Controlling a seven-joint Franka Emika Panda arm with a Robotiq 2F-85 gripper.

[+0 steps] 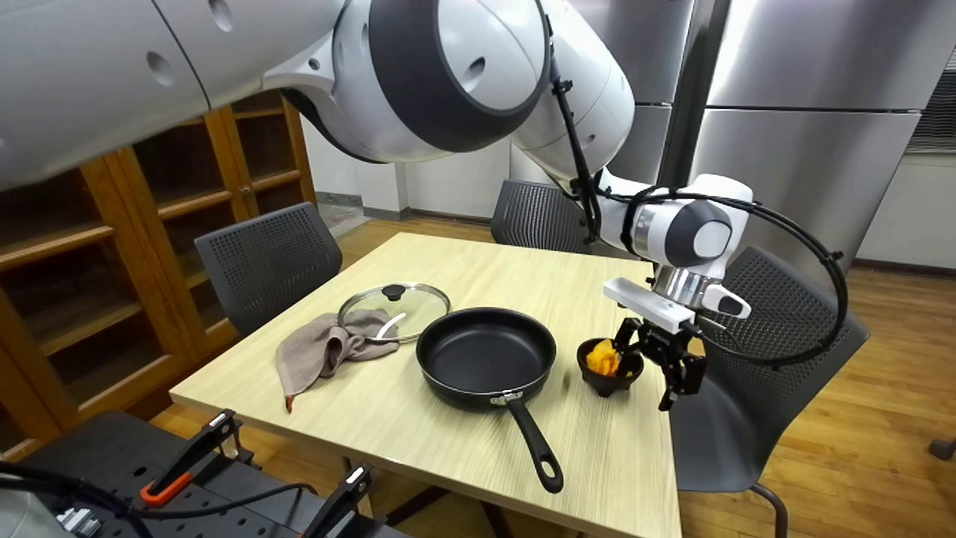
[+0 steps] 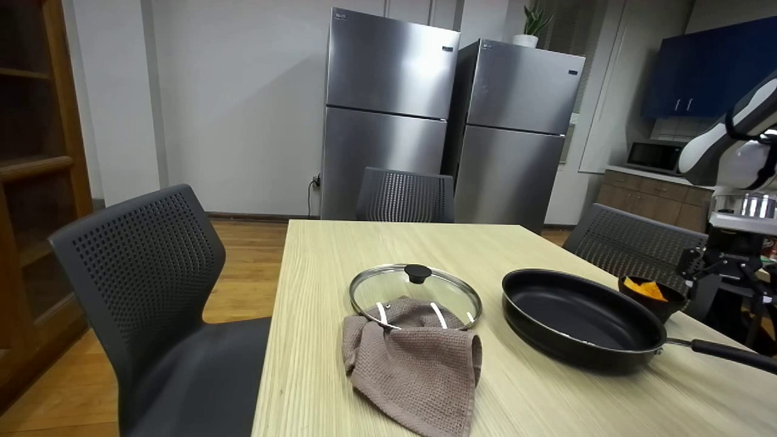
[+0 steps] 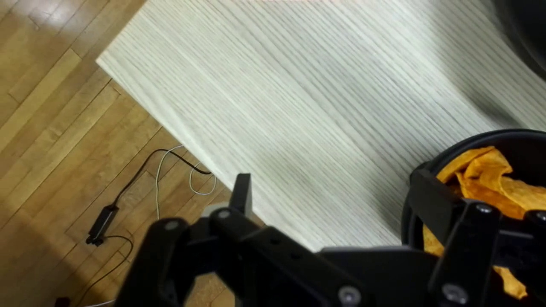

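Observation:
A small black bowl [image 1: 609, 384] of orange chips [image 1: 603, 358] stands near the table's right edge. My gripper [image 1: 647, 369] is low at the bowl's right side, its fingers wide open. In the wrist view, one finger [image 3: 432, 202] overlaps the bowl's rim beside the chips [image 3: 486, 176], while the other finger [image 3: 243, 193] is out past the table edge. Only bare table and its edge show between the fingertips. Whether the inner finger touches the bowl or chips I cannot tell.
Left of the bowl sits a black frying pan [image 1: 486, 354], handle toward the front. A glass lid [image 1: 412, 300] rests on a brown cloth [image 1: 314, 353] farther left. A dark chair [image 1: 717, 430] stands close to the right edge. The table's back is clear.

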